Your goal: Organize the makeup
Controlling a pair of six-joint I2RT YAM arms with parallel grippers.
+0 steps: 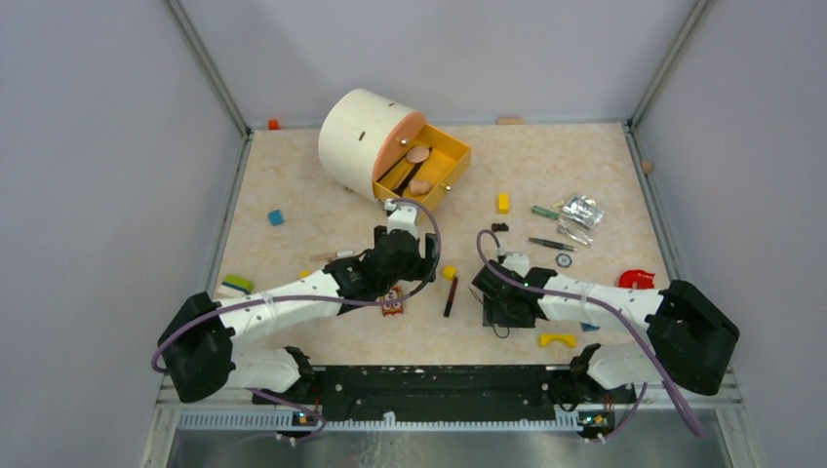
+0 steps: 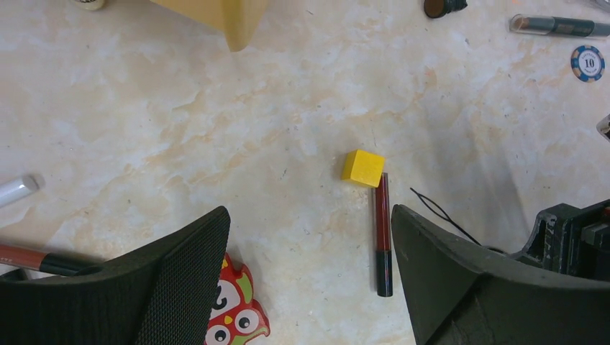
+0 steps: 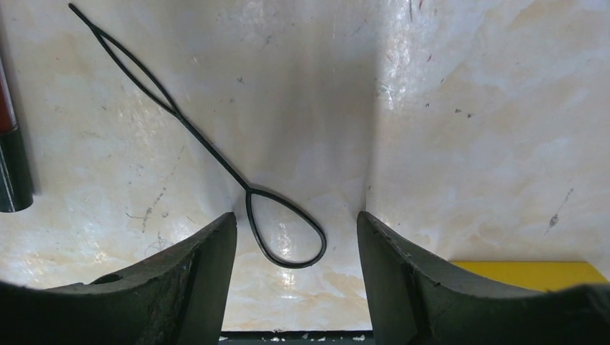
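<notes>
A white cylindrical organizer [image 1: 356, 136] has its yellow drawer [image 1: 451, 156] open, with peach-coloured makeup sponges inside. Below it, my left gripper stands open and empty above the table. My right gripper is open low over a thin black looped cord [image 3: 205, 142], whose lower loop lies between the fingertips. A red-and-black cosmetic tube [image 2: 383, 230] lies left of it, beside a yellow cube [image 2: 362, 168]. A dark pencil-like cosmetic [image 1: 552, 244] and a silvery pile [image 1: 582, 212] lie at the right.
Scattered blocks, a red owl toy [image 2: 237, 313], a poker chip [image 2: 588, 63], a red object [image 1: 636, 279] and a yellow arch [image 1: 558, 340] lie around the arms. The back-left tabletop is mostly clear.
</notes>
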